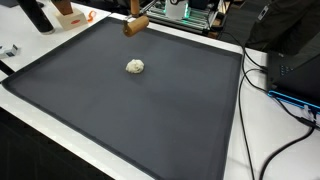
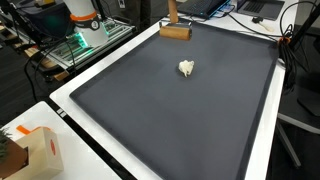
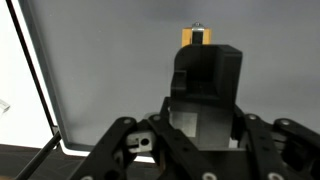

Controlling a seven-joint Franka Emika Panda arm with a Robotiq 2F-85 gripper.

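Note:
A brown wooden mallet-like tool shows a cylindrical head (image 1: 136, 25) at the far edge of the mat in exterior view 1. In exterior view 2 its handle (image 2: 172, 10) rises out of the frame above the head. My gripper appears only in the wrist view, its dark fingers close together and shut on the tool; the grip itself is mostly hidden. Just beyond them is a yellow-orange piece (image 3: 196, 37) with a dark middle, perhaps part of the tool. A small crumpled whitish lump (image 2: 186, 68) lies on the mat, apart from the mallet head.
The dark grey mat (image 1: 150, 110) is otherwise bare, with wide free room in front of the lump. Cables (image 1: 245, 125) run along one side of the table. An orange-and-white box (image 2: 37, 155) stands at a near corner in exterior view 2.

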